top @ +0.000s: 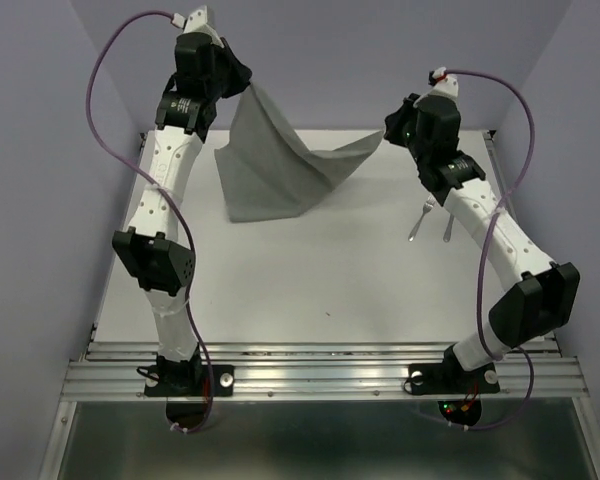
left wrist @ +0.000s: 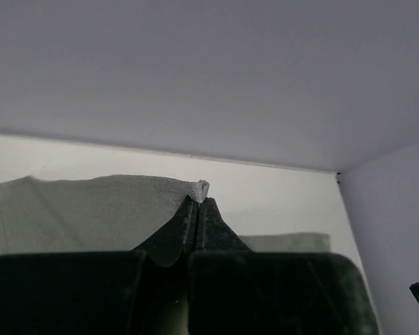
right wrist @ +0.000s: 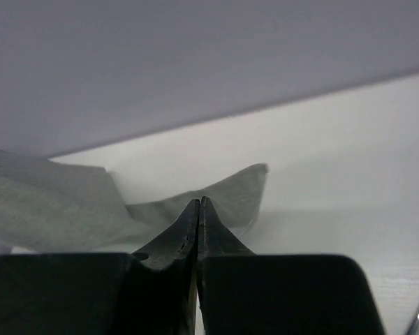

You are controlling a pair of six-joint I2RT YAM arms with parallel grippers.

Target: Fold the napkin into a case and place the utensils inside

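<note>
The grey napkin (top: 275, 175) is partly lifted at the back left in the top view; its raised strip runs up to my left gripper (top: 242, 82), which is shut on a corner of it, seen between the tips in the left wrist view. My right gripper is shut with nothing visible between its fingers, raised near the napkin's right end. A fork (top: 420, 220) and another utensil (top: 449, 228), partly hidden by the right arm, lie on the right of the table.
The white table (top: 320, 280) is clear across the front and middle. Grey walls (top: 50, 220) border it at the sides and back.
</note>
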